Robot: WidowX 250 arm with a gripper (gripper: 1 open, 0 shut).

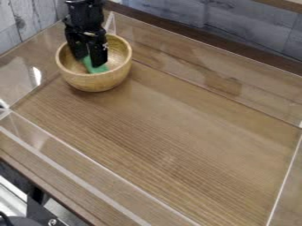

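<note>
A yellow-tan bowl [92, 81] sits on the wooden table at the upper left, with a green object [97, 69] inside it. My black gripper [87, 51] hangs at the bowl's back rim, open, partly over the green object. Its fingertips are small and dark, so their exact contact with the object or bowl cannot be told.
The wooden table [189, 141] is clear to the right and in front of the bowl. Pale edges border it at the left and at the far right.
</note>
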